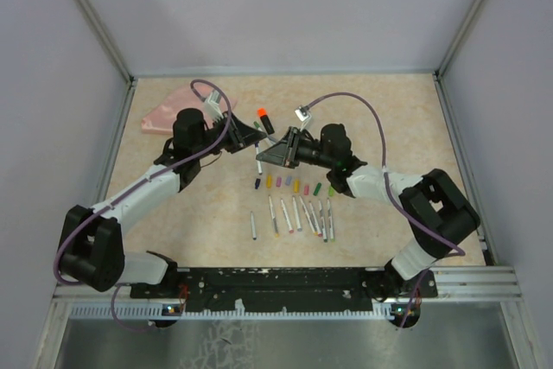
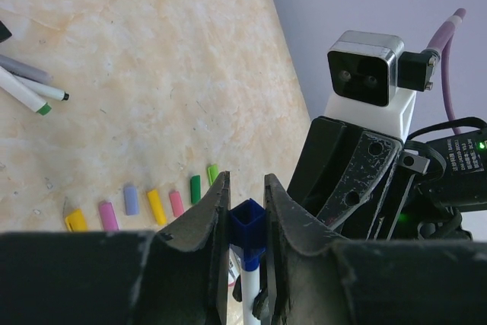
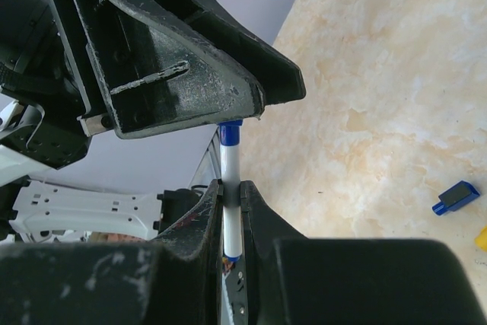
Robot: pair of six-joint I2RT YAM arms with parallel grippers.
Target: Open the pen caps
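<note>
A white pen [image 3: 231,215] with a blue end is held between both arms. My left gripper [image 1: 257,134] is shut on the blue pen cap [image 2: 247,222], which shows between its fingers in the left wrist view. Below it, my right gripper [image 1: 264,157] is shut on the white barrel, and in the right wrist view the barrel passes between its fingers. The cap's blue lower part [image 3: 229,135] meets the barrel just under the left fingers; no clear gap shows there. A dark blue cap [image 3: 456,197] lies loose on the table.
Several coloured caps [image 1: 296,186] lie in a row, with several pens [image 1: 299,213] in front of them. Behind the grippers lie a black marker with an orange end [image 1: 263,117] and a pink cloth [image 1: 173,111]. The table's right side is mostly clear.
</note>
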